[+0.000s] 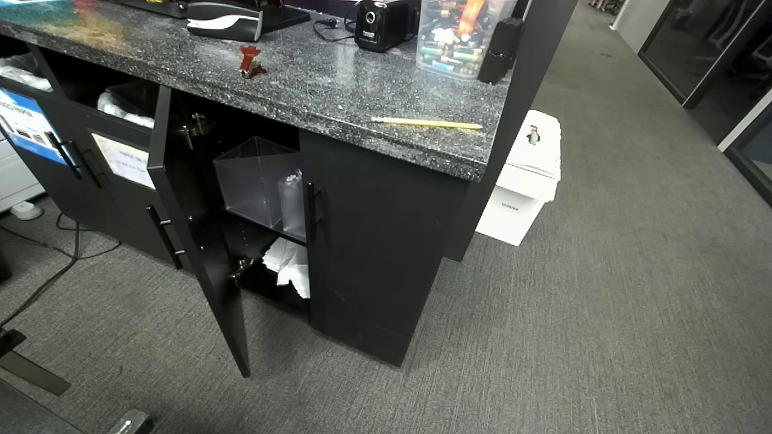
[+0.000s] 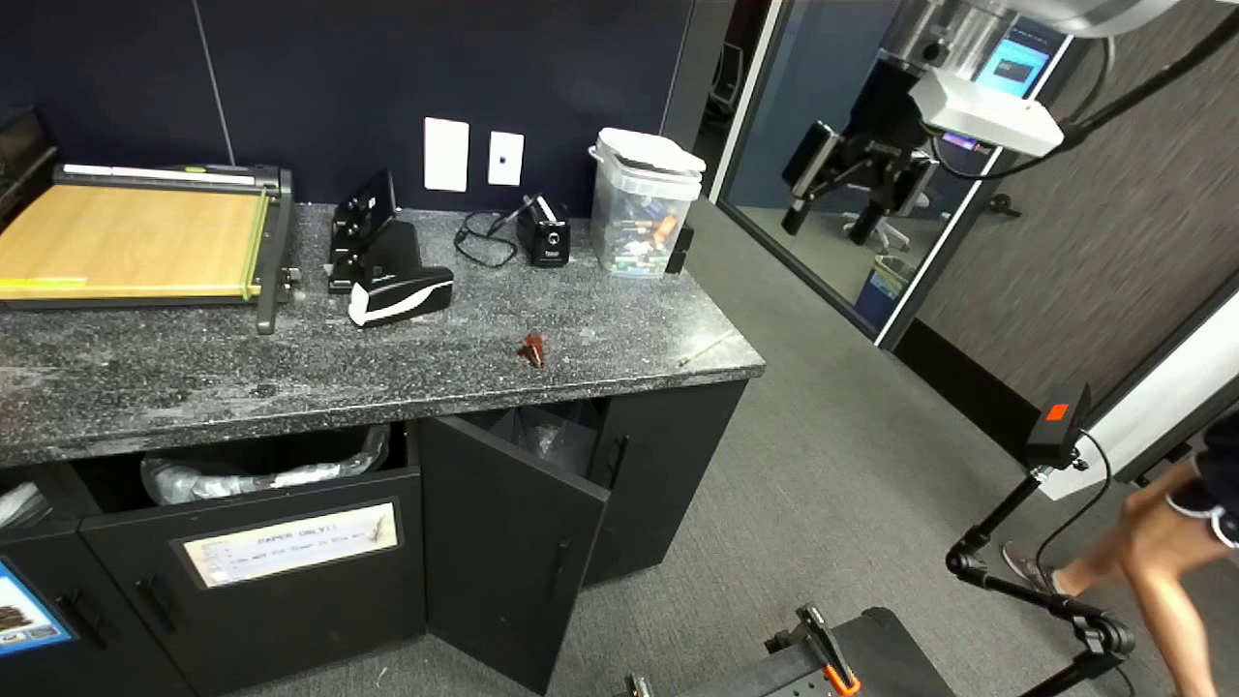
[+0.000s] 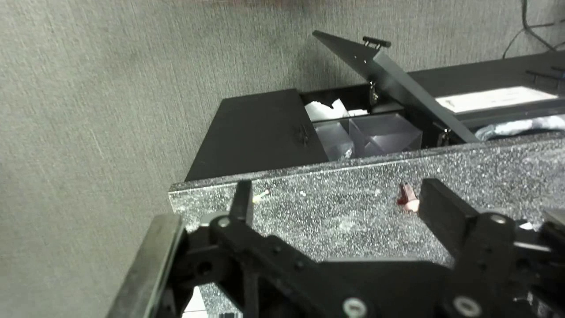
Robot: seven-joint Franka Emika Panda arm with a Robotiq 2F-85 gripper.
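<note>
My gripper (image 2: 827, 223) hangs in the air at the upper right of exterior view 2, beyond the counter's right end. In the wrist view its two fingers (image 3: 242, 204) stand wide apart, with the speckled counter (image 3: 339, 233), the staple remover and the pencil's end showing between them. A yellow pencil (image 1: 427, 123) lies near the counter's right corner. Farther left on the same top sits a red-brown staple remover (image 1: 249, 61). Below, one black cabinet door (image 2: 499, 540) is swung out, while the door beside it (image 1: 376, 246) is closed. Clear bins (image 1: 254, 181) and white paper (image 1: 287, 266) show inside.
Along the back stand a black stapler (image 2: 401, 290), a pencil sharpener (image 2: 543, 232), a tub of batteries (image 2: 639, 215) and a paper cutter (image 2: 128, 238). A white box (image 1: 517, 184) stands on the floor past the counter's end. The front right countertop is mostly clear.
</note>
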